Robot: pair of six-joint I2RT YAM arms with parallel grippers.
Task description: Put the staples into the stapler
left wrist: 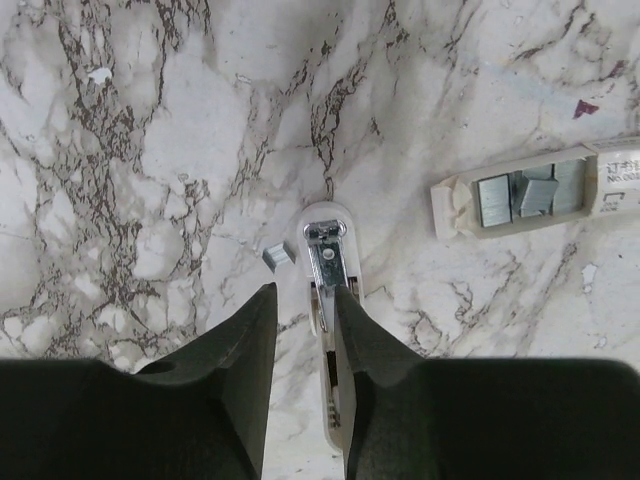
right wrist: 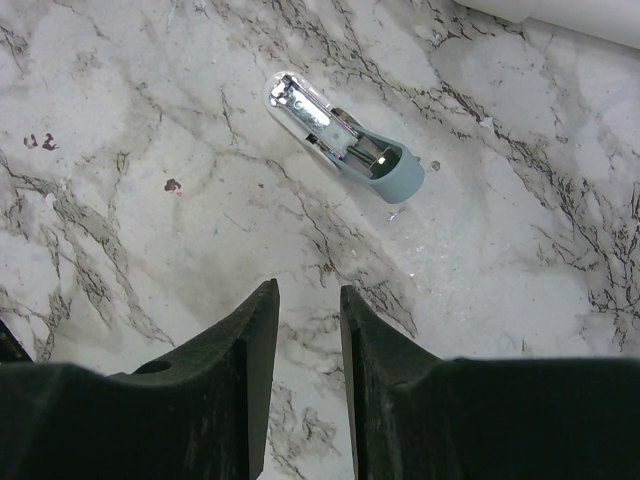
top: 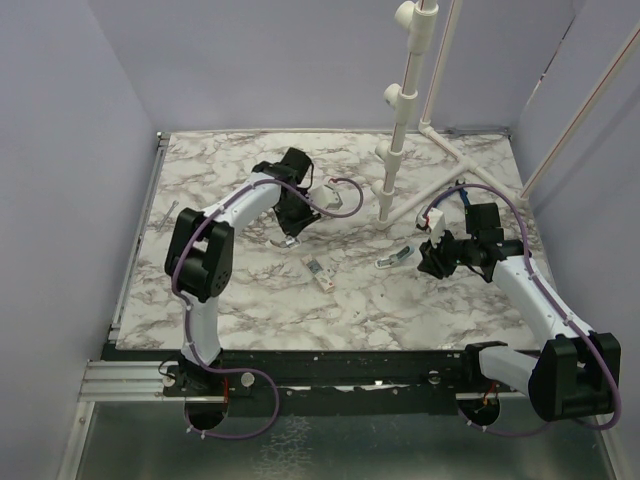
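Note:
Below my left gripper, whose fingers stand apart with nothing visible between them, lies a white stapler with a metal top. A small staple strip lies just left of it. An open box of staples lies to the right in the left wrist view, and near the table's middle in the top view. My right gripper is open and empty, above bare table; a second, grey-blue stapler lies beyond its fingers, its top channel showing.
A white pipe frame stands at the back right of the marble table. A thin tool lies at the far left. The front middle of the table is clear.

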